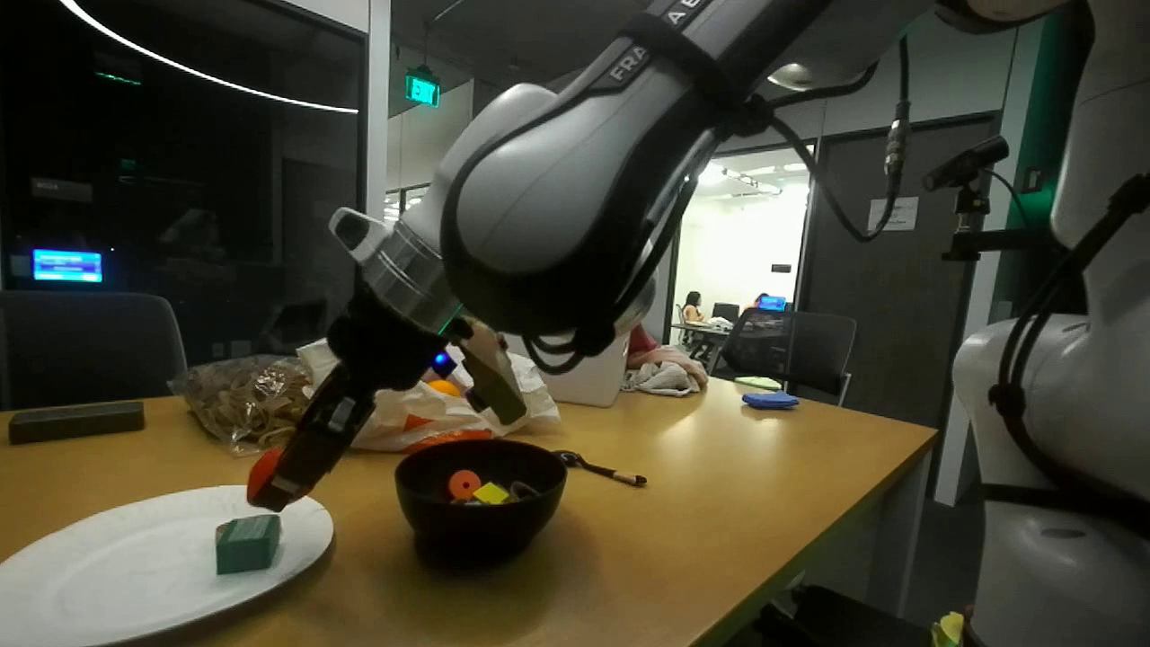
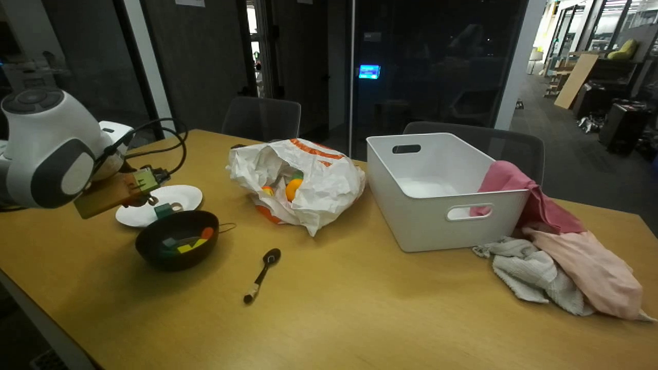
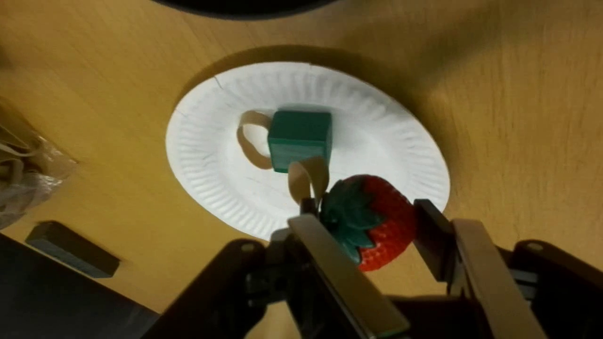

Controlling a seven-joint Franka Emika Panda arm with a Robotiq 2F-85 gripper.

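In the wrist view my gripper is shut on a red toy strawberry with green leaves. Beneath it lies a white paper plate carrying a green block and a tan rubber band. A second tan band shows at the left fingertip; whether it is gripped or behind it, I cannot tell. Seen from exterior view 1, the strawberry is above the plate's far right rim, apart from the block. A black bowl to the right holds an orange ring and a yellow piece, among others.
Behind the bowl are a bag of rubber bands and a crumpled white bag with orange fruit. A black spoon and a white bin with cloths stand further off. The front of the table is clear.
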